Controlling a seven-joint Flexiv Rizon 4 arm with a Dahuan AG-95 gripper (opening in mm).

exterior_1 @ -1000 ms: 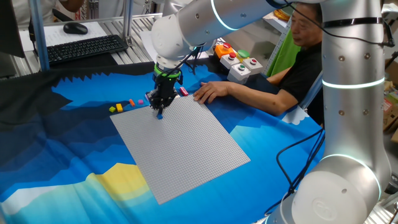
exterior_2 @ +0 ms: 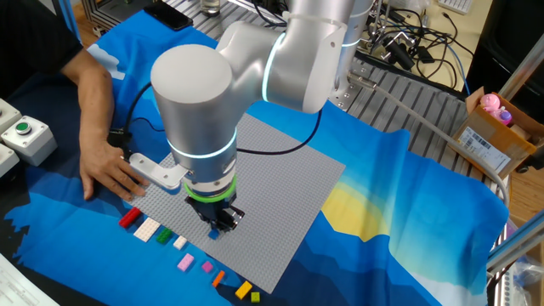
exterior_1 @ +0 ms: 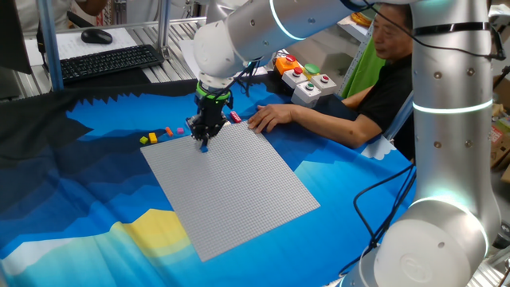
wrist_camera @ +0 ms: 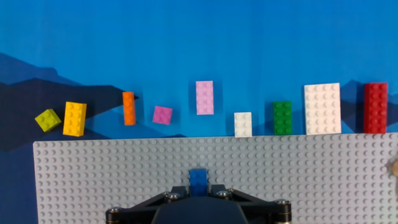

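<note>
A blue brick (wrist_camera: 198, 180) shows between the black fingertips in the wrist view, and my gripper is shut on it. Exterior view 1 has the gripper (exterior_1: 204, 143) pointing down over the far edge area of the grey studded baseplate (exterior_1: 239, 183), the blue brick (exterior_1: 204, 149) at its tip. From exterior view 2 the same blue brick (exterior_2: 214, 234) is seen low beneath the gripper (exterior_2: 223, 226). Whether its underside touches the studs cannot be told. No other brick is on the visible part of the plate.
Along the plate's edge lie lime (wrist_camera: 48, 120), yellow (wrist_camera: 74, 119), orange (wrist_camera: 129, 108), magenta (wrist_camera: 162, 115), pink (wrist_camera: 204, 98), small white (wrist_camera: 243, 124), green (wrist_camera: 282, 117), large white (wrist_camera: 323, 109) and red (wrist_camera: 375, 107) bricks. A person's hand (exterior_2: 110, 170) rests by the plate's corner.
The gripper and blue brick have shifted very slightly left in exterior view 1 over the last second. Nothing else has visibly moved.
</note>
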